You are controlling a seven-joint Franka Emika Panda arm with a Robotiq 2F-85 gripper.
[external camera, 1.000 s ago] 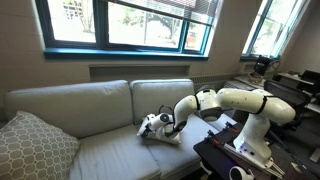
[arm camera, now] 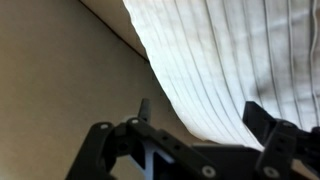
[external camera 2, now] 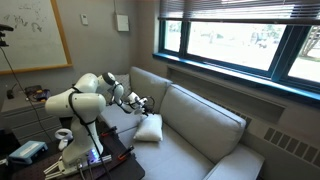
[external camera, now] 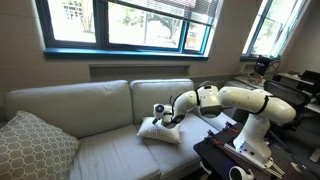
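Note:
A white pillow [external camera: 150, 131] lies on the couch seat, near the backrest. Close up in the wrist view, the ribbed white fabric of the pillow [arm camera: 215, 60] fills the upper right, with its edge running diagonally. My gripper is open, its black fingertips wide apart along the lower part of that view. Nothing is gripped between them; the pillow's edge shows beyond the gap. From the second exterior view, the arm reaches in from the left and the gripper is by the upper side of the pillow [external camera 2: 149, 128]. Whether the fingers touch the fabric cannot be told.
The grey couch [external camera: 105, 158] has free seat on the far side of the pillow from the arm's base. A patterned grey cushion [external camera: 34, 147] leans at its left end. The backrest [external camera 2: 205, 112] rises close behind the pillow.
In exterior view 1, my gripper has moved up and to the right, off the pillow's left part. More of the pillow shows now.

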